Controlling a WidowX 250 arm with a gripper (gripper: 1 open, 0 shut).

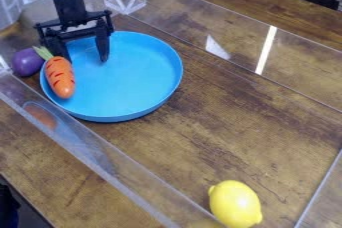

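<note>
My black gripper [83, 38] is over the back-left part of a blue plate [134, 82], open, its fingers reaching down near the plate's surface with nothing clearly between them. An orange toy carrot [59, 78] with a green top lies on the plate's left side, just in front of the gripper. A purple round vegetable [27, 62] sits just left of the plate, beside the carrot's top.
A yellow lemon [234, 203] lies at the front right on the wooden table [234, 127]. Clear transparent walls border the area along the left, back and right. The middle and right of the table are otherwise bare.
</note>
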